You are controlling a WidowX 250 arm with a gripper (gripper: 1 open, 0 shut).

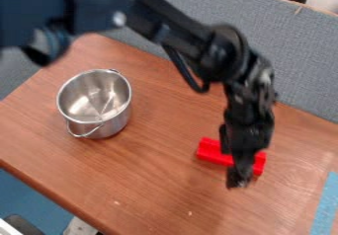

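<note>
A black gripper [239, 170] reaches down over a red rectangular block [211, 152] right of the table's middle, hiding much of the block's centre. Its fingertips are dark and blurred, so whether they are shut on the block is unclear. A steel pot [93, 103] with wire handles stands on the wooden table [145, 190] at the left.
A grey wall [264, 51] bounds the table at the back. A light blue strip [323, 199] lies at the right edge. The front middle of the table is clear.
</note>
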